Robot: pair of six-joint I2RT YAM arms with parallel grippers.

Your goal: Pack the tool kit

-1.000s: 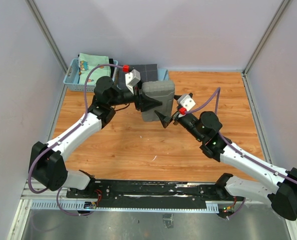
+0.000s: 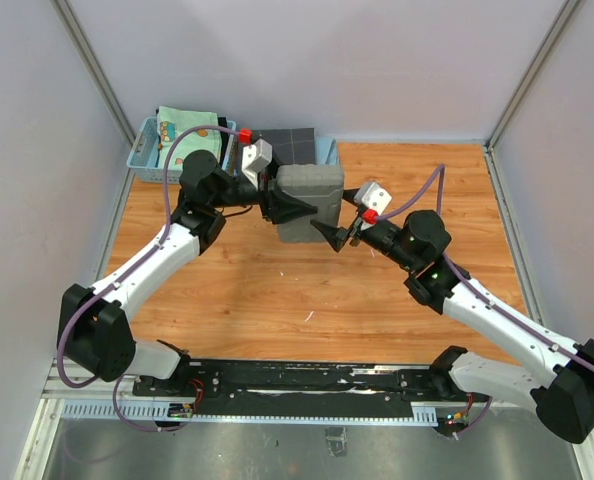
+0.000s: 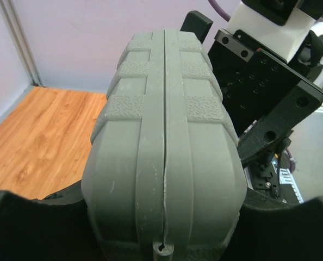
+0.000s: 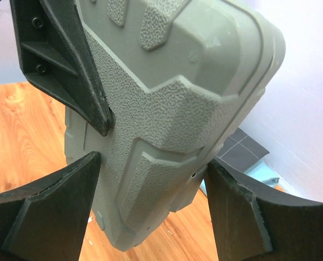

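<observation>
A closed grey hard tool case hangs above the table between my two arms. From its left side my left gripper is shut on it. In the left wrist view the case stands on edge, with its seam running up the middle and a black finger pressed to each side. At the right, my right gripper has its fingers parted around the case's edge. In the right wrist view, the fingers lie either side of a case corner; firm contact cannot be made out.
A light-blue basket holding a green-and-white cloth stands at the back left. Behind the case lie a dark folded cloth and a light-blue cloth. The wooden table's front and right are clear.
The case has shifted slightly to the left together with my left gripper. My right gripper has moved a little downward in the top view, staying at the case's right edge.
</observation>
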